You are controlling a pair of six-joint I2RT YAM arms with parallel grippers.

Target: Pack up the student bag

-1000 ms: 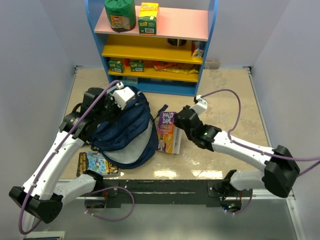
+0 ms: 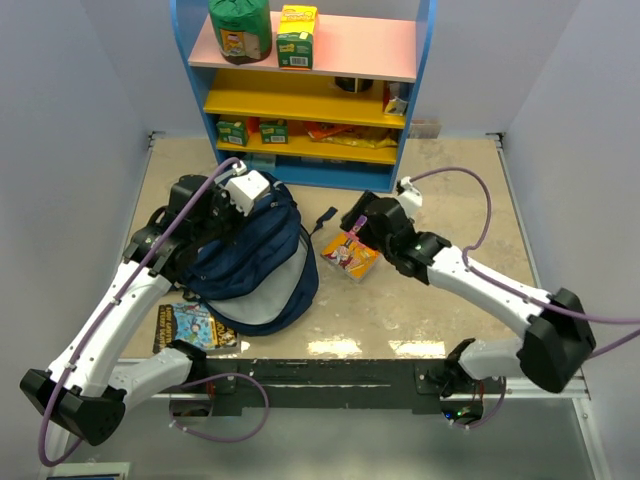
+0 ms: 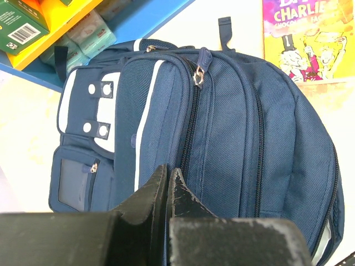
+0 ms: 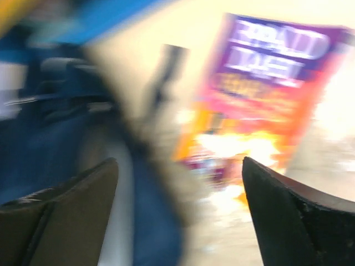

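Note:
A navy backpack (image 3: 227, 138) with a grey panel lies on the floor at the left. At its upper part, my left gripper is shut on the bag's cloth, next to a zipper. Right of the bag, a purple and orange Roald Dahl book (image 2: 350, 257) lies flat and turned at a slant. My right gripper stands open above this book, its fingers empty, partly covering the cover in the top view. A second book (image 2: 195, 326), with a blue and yellow cover, rests at the bag's lower left, partly hidden by the left arm.
A shelf unit (image 2: 300, 103) with boxes and packets stands at the back. A loose black strap (image 2: 324, 217) sticks out from the bag toward the book. The floor (image 2: 460, 190) to the right of the book is clear.
The book has turned from upright to slanted and shifted right. My right gripper moved up and right, its fingers now spread. The left arm and bag are still.

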